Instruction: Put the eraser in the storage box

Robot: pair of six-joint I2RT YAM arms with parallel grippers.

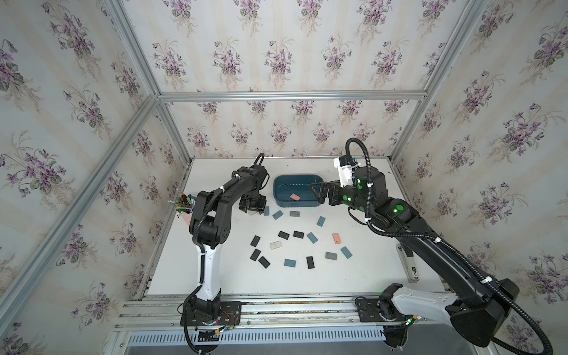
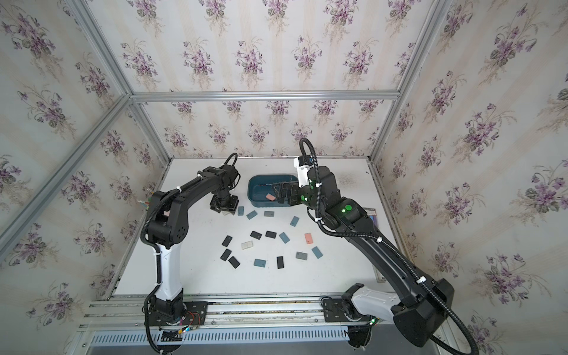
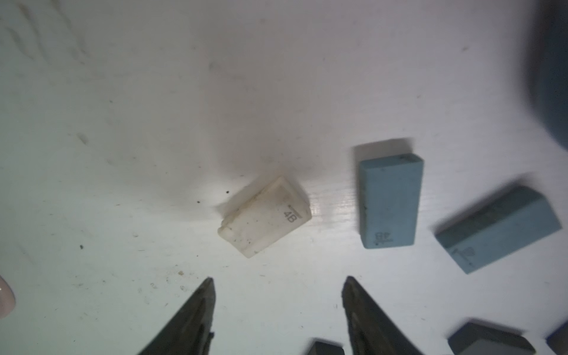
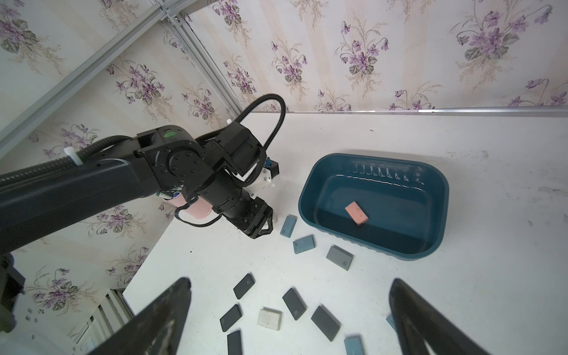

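Note:
My left gripper hangs low at the back left of the table, open, with a white 4B eraser (image 3: 264,217) just ahead of its fingers. Beside that lie two blue erasers (image 3: 390,201) (image 3: 497,227). The teal storage box (image 4: 372,230) stands right of the left gripper, a pink eraser (image 4: 356,213) inside it. My right gripper (image 1: 319,190) is open, raised over the right side of the box.
Several black, grey, blue, pink and white erasers are scattered over the table's middle and front. A pink pen cup (image 1: 188,217) stands at the left edge. The far right tabletop (image 4: 508,195) is mostly clear.

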